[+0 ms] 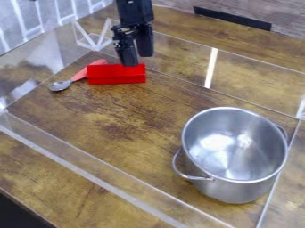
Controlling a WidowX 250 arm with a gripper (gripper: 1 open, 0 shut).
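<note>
My black gripper point(132, 55) hangs open at the top centre, its fingers just above a red rectangular block point(117, 77) on the wooden table. Whether anything touches the block cannot be told. A spoon with a red handle and metal bowl point(62, 85) lies just left of the block. A large steel pot point(234, 151) with side handles stands at the lower right.
Clear plastic walls point(24, 93) border the work area on the wooden table point(131, 134). The middle of the table between block and pot is bare. A white rack is at the top left.
</note>
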